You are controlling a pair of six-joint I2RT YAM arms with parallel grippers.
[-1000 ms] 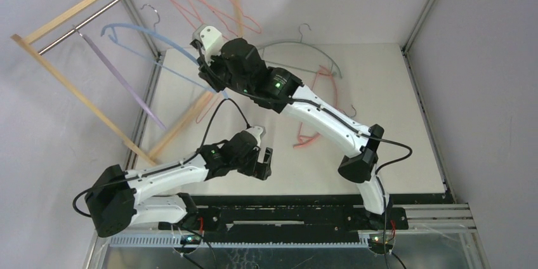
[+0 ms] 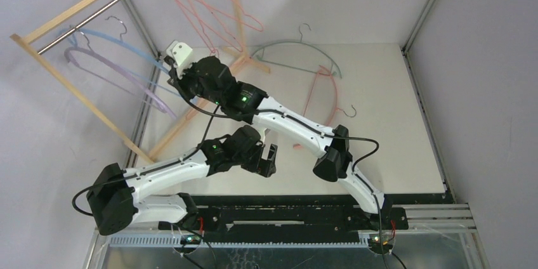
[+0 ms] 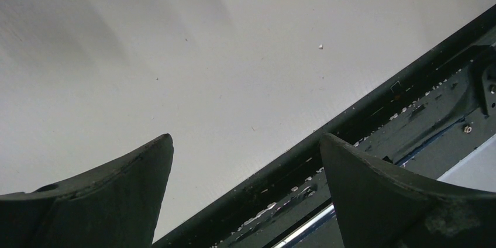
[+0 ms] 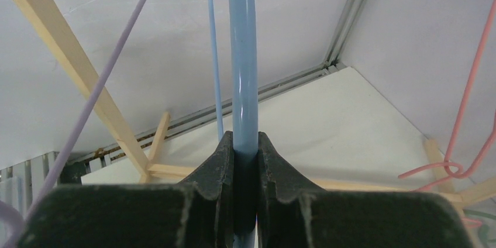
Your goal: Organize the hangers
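My right gripper is shut on a blue hanger (image 4: 244,55), which in the top view (image 2: 127,45) hangs angled at the rack's metal rod (image 2: 104,7), its hook near the rod; whether it rests on it cannot be told. A purple hanger (image 2: 114,73) hangs from the rod beside it. Several pink hangers (image 2: 235,18) hang at the rack's far end. My left gripper (image 2: 266,158) stands open low over the front of the table, nothing between its fingers in its wrist view.
A grey-green hanger (image 2: 301,44) and a pink hanger (image 2: 333,101) lie on the white table (image 2: 393,148), whose right side is clear. The wooden rack (image 2: 76,91) fills the left; walls enclose the back and sides.
My right gripper has moved left and down in the top view with the blue hanger, bringing its hook to the rod. The purple hanger has swung and turned. The left arm has shifted slightly.
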